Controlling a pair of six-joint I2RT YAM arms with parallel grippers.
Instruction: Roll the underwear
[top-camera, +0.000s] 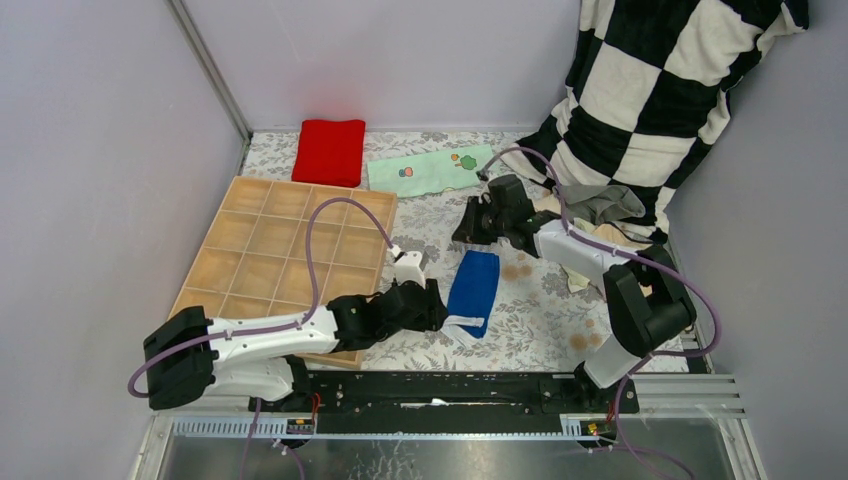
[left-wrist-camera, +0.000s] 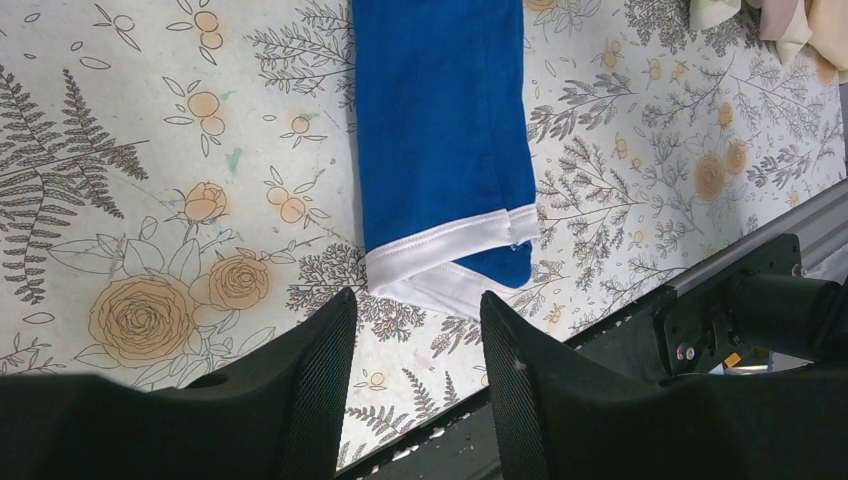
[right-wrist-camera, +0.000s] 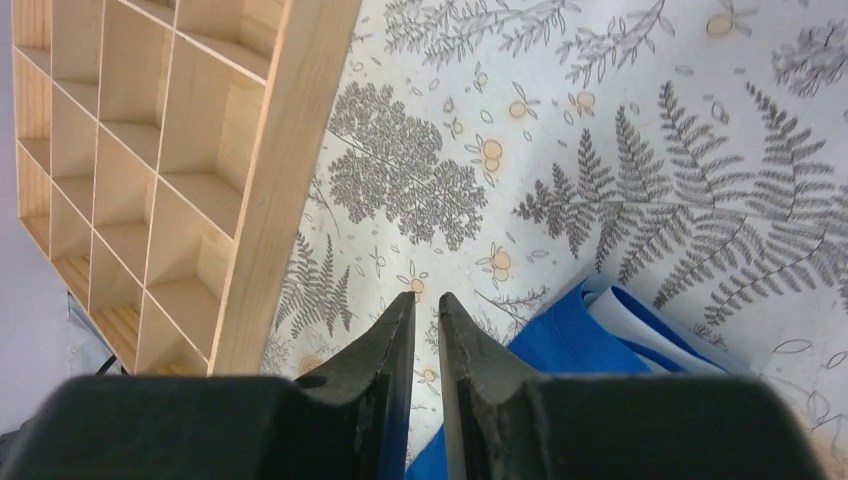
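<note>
In the top view the blue underwear (top-camera: 474, 286), folded into a long strip, lies flat on the patterned table. Its near end shows a white band (left-wrist-camera: 440, 244) with a loose white flap under it in the left wrist view. My left gripper is open over that near end, nothing held between its fingers. Just beyond the far end hovers my right gripper (top-camera: 467, 240). In the right wrist view its fingers (right-wrist-camera: 398, 350) are close together with a narrow gap, and no cloth shows gripped at the tips. The underwear's folded far corner (right-wrist-camera: 600, 315) lies beside them.
A wooden compartment tray (top-camera: 275, 240) stands at the left. Red cloth (top-camera: 330, 152) and green cloth (top-camera: 435, 171) lie at the back. A grey cloth (top-camera: 600, 203) and a checkered blanket (top-camera: 650, 90) occupy the right rear. Table right of the underwear holds pale cloths, partly hidden under my right arm.
</note>
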